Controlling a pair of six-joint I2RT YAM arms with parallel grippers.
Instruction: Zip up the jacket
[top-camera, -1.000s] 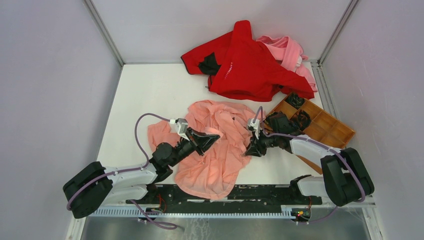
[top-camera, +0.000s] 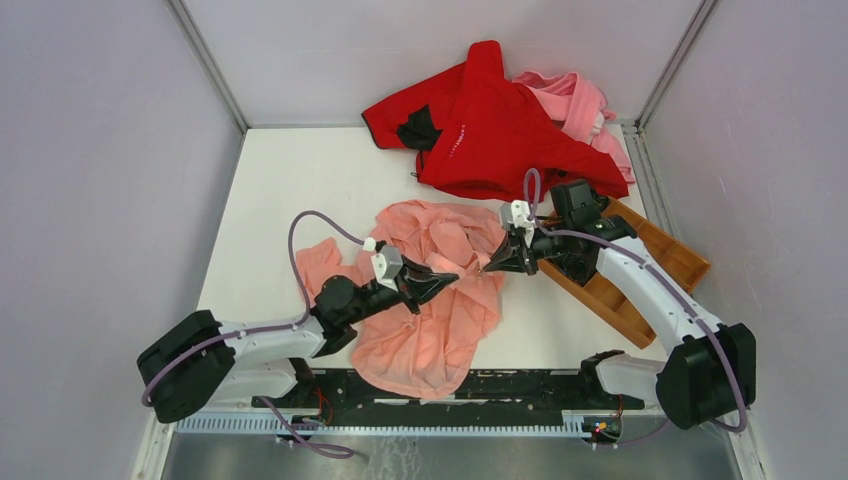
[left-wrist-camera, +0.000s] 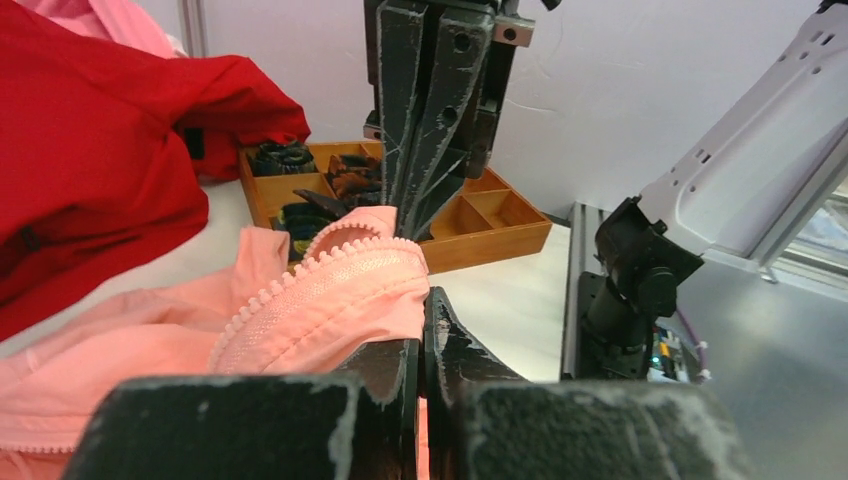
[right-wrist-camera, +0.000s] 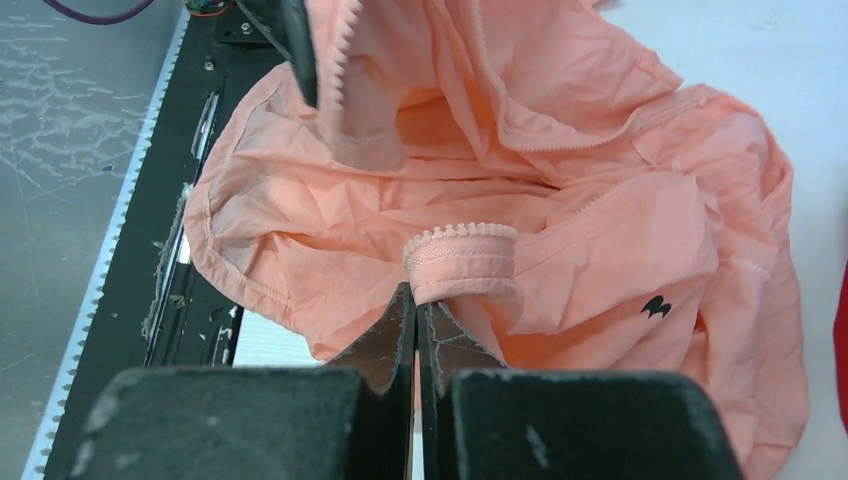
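Observation:
The peach jacket (top-camera: 425, 345) lies open and rumpled on the table. My left gripper (top-camera: 455, 278) is shut on one toothed front edge, which stands raised at its tips; in the left wrist view this zipper edge (left-wrist-camera: 330, 275) curves across the fingers. Close by on the right, my right gripper (top-camera: 485, 270) is shut on a thin fold of the opposite edge. In the right wrist view that toothed fold (right-wrist-camera: 462, 262) bends up at the fingertips, and the two held edges stay apart. No zipper slider can be made out.
A red jacket (top-camera: 500, 130) and a pink garment (top-camera: 575, 100) lie at the back. The wooden compartment box (top-camera: 625, 310) stands at the right, partly under my right arm. Bare white table (top-camera: 290, 180) shows at the left.
My right gripper has moved away from the front edge and leftward, and is now close to the left gripper's tips. The left gripper has shifted slightly right with its fabric.

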